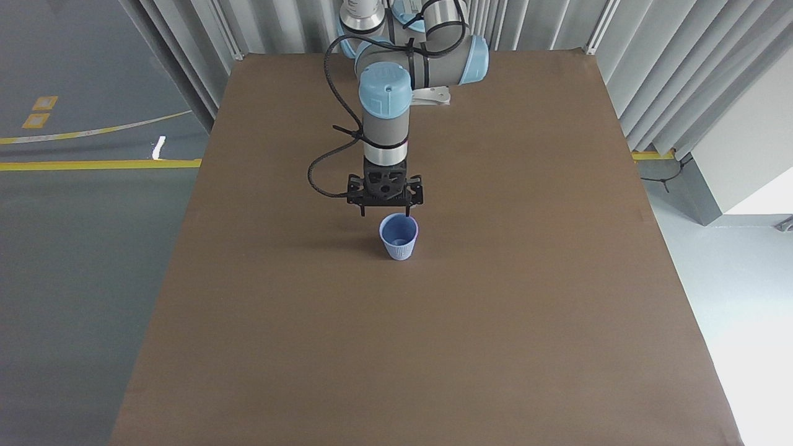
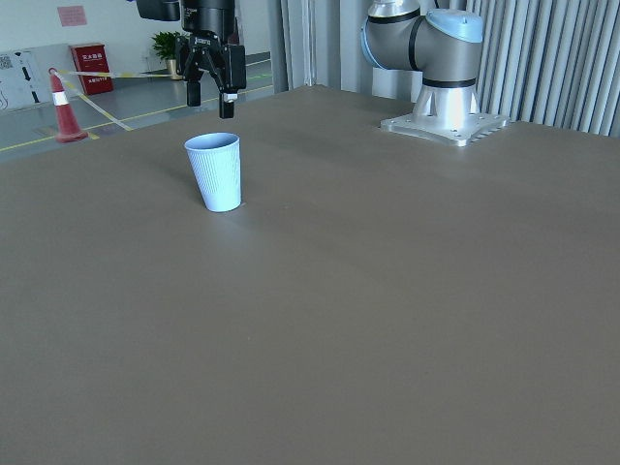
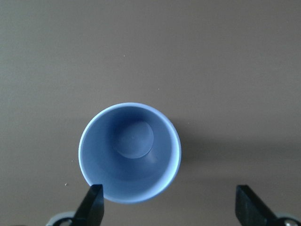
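A light blue plastic cup [image 1: 398, 245] stands upright on the brown table [image 1: 420, 334]; in the left view the same cup [image 2: 217, 176] shows ribbed sides. My gripper [image 1: 385, 213] is open, fingers pointing down, just above and behind the cup's rim in the front view. In the left view the gripper [image 2: 210, 105] hangs above the cup with clear space below its fingertips. The wrist view shows the cup [image 3: 131, 169] left of centre and both fingertips wide apart at the bottom, with nothing held between them.
The table is otherwise bare, with wide free room on all sides of the cup. The arm's mounting base [image 2: 446, 126] stands at the back of the table, before a pleated curtain. Floor shows beyond both side edges.
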